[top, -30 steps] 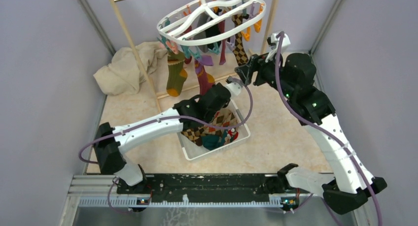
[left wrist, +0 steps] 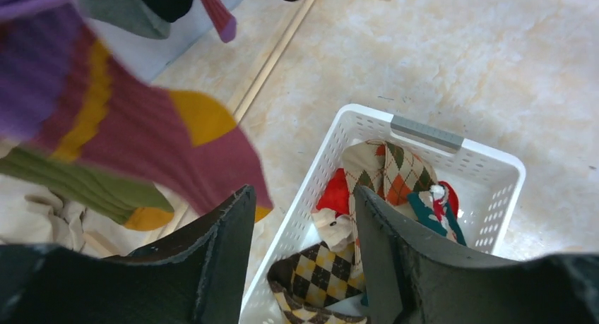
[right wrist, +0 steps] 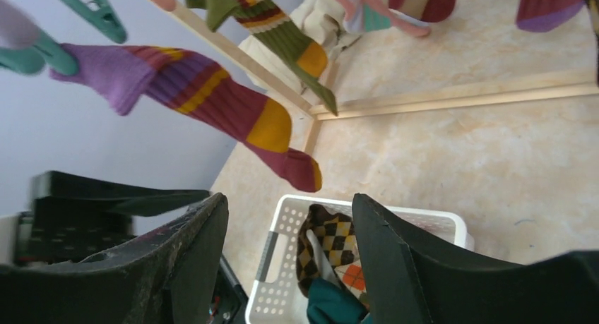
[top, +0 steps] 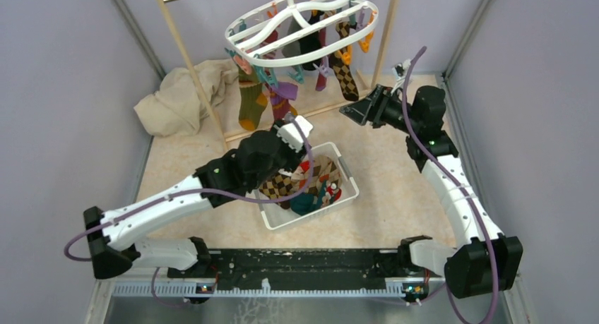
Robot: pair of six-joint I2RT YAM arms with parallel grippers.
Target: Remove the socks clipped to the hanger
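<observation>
A white oval hanger [top: 302, 52] holds several clipped socks. A striped purple-and-maroon sock [left wrist: 176, 140] [right wrist: 212, 105] hangs close to my left gripper, whose fingers stand apart with nothing between them, over the basket. An olive sock [top: 251, 105] hangs left of it, and a checkered sock [top: 345, 80] at the hanger's right. Below, a white basket [top: 311, 220] holds a pile of socks. My right gripper is open and empty, right of the hanging socks in the top view.
A beige cloth [top: 173, 105] lies at the back left. Wooden rack rails [right wrist: 452, 98] run along the floor behind the basket. Floor right of the basket is clear; grey walls bound both sides.
My left arm has moved left in the top view, toward the striped sock. My right arm has lowered its gripper, its elbow shifting left.
</observation>
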